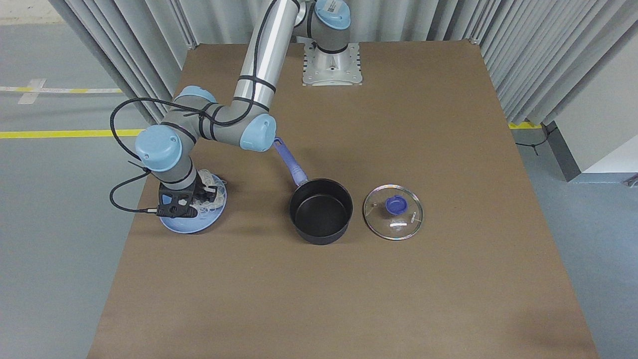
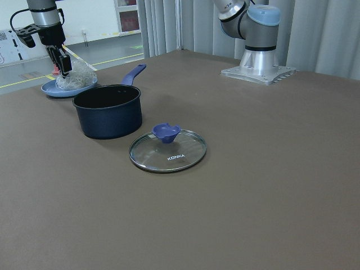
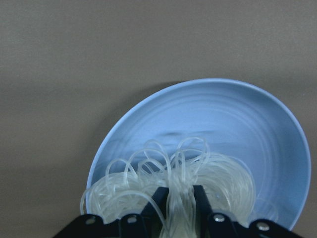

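Observation:
A light blue plate (image 1: 179, 225) at the table's left side holds a loose tangle of translucent white noodle-like strands (image 2: 73, 79). My gripper is down over it, its fingertips among the strands. In the wrist view a bundle of strands runs up between the two fingers, which look closed around it, with loops spilling over the tips; the front view hides the fingertips behind the arm.
A dark saucepan (image 1: 320, 212) with a blue handle stands right of the plate. Its glass lid (image 1: 392, 224) with a blue knob lies further right. The arm's base (image 1: 332, 72) is at the back. The front and right of the table (image 1: 466, 275) are clear.

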